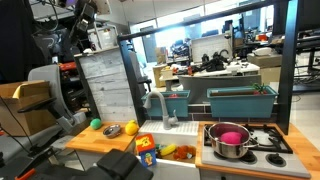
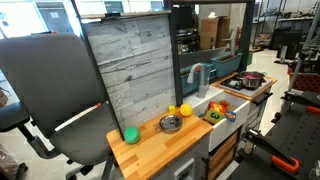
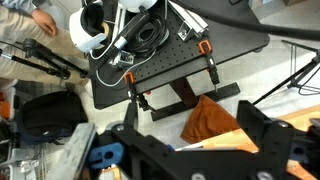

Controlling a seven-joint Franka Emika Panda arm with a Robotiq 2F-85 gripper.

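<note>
My gripper is open in the wrist view, high above the floor, and nothing shows between its fingers. In exterior view 1 the dark arm [image 1: 78,28] is raised at the upper left, away from the counter. A steel pot [image 1: 229,147] with a pink thing [image 1: 231,138] inside stands on the stove [image 1: 272,155]. Several coloured items [image 1: 180,153] lie in the sink area, with a blue, red and yellow box [image 1: 145,149] at its left. A green round thing [image 1: 96,124] and a metal bowl [image 1: 114,130] rest on the wooden counter at left.
A curved faucet [image 1: 157,103] rises behind the sink. Blue-green bins [image 1: 241,105] line the back, under a dark overhead frame. A grey wood-look panel [image 2: 135,70] borders the left counter. An office chair [image 2: 60,115] stands beside it. Below the arm, a brown cloth [image 3: 203,120] lies on the floor.
</note>
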